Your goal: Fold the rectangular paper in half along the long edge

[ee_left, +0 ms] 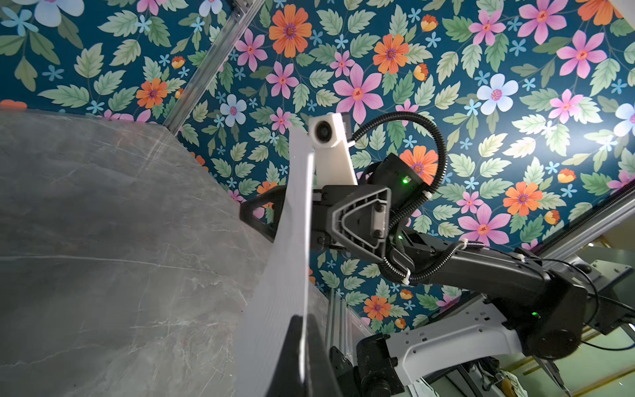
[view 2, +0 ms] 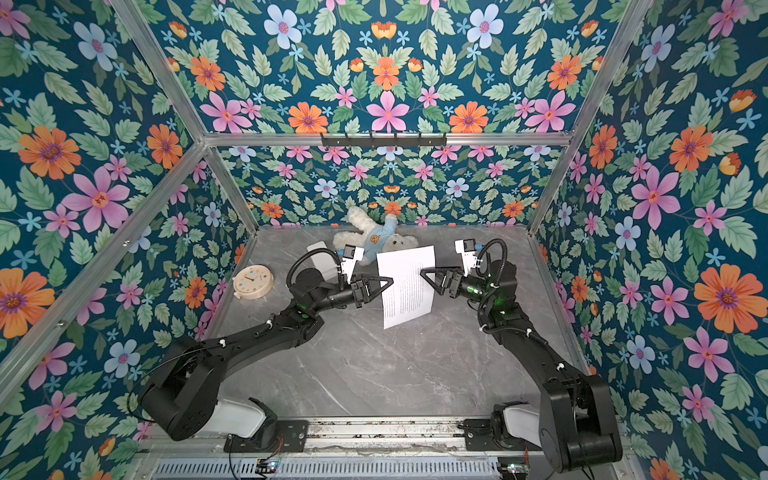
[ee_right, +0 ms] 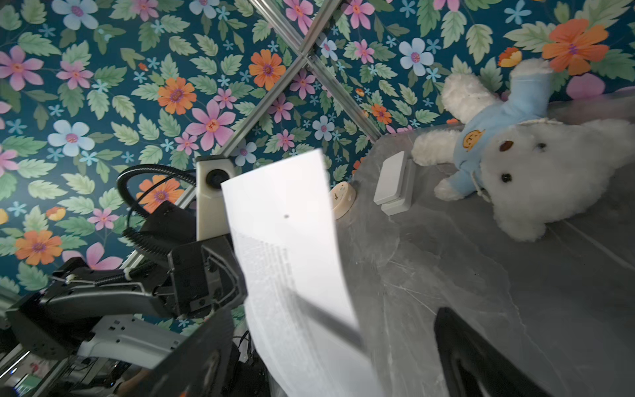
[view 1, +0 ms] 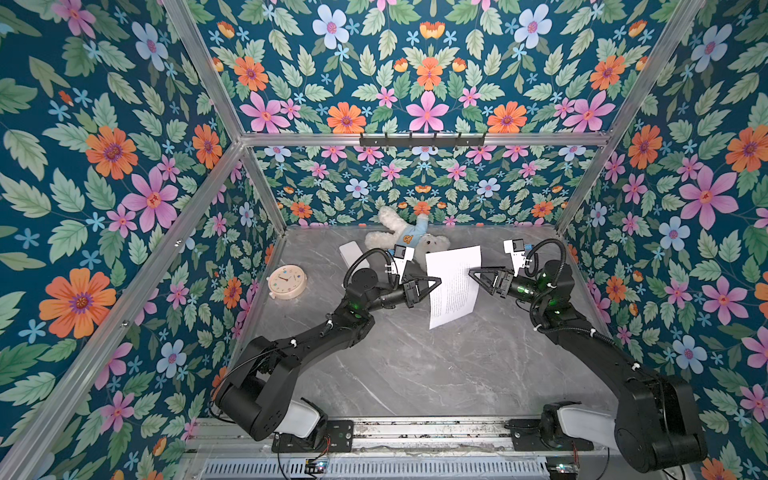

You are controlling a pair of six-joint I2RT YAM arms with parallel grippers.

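Note:
A printed white sheet of paper stands upright in the air between my grippers. My left gripper is shut on its left edge; in the left wrist view that edge runs between the fingertips. My right gripper stands open at the paper's right side. In the right wrist view the sheet lies between the spread fingers, slightly curved, with a shadow across it.
A white teddy bear in blue lies at the back. A pale box and a round clock stand to the left. The front of the grey table is clear.

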